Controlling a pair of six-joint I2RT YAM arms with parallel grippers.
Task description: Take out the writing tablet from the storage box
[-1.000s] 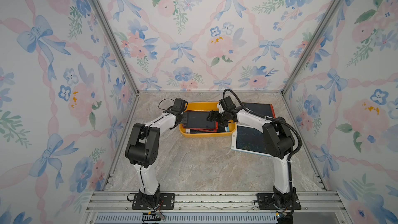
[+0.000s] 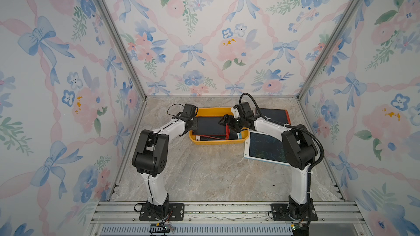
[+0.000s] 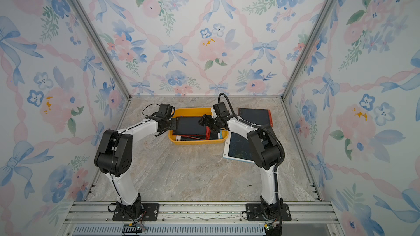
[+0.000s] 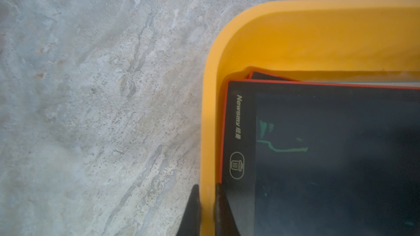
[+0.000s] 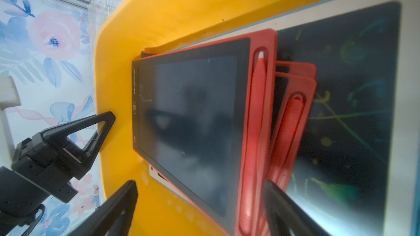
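The yellow storage box stands on the table between my arms, holding several writing tablets. On top lies a black writing tablet with a red edge and a red stylus along one side. My left gripper is shut on the box's left rim, a strip of yellow showing between its fingers. Above the top tablet's stylus end, inside the box outline, is my right gripper; its blurred fingers stand wide apart with nothing clasped.
Under the top tablet lie another red stylus and a larger pale-framed tablet. On the table to the right are a white-framed tablet and a dark red-edged tablet. The front table area is clear.
My right gripper has shifted slightly right. The top tablet has moved a little toward the back, showing more of the red edge beneath it. The left arm stays put.
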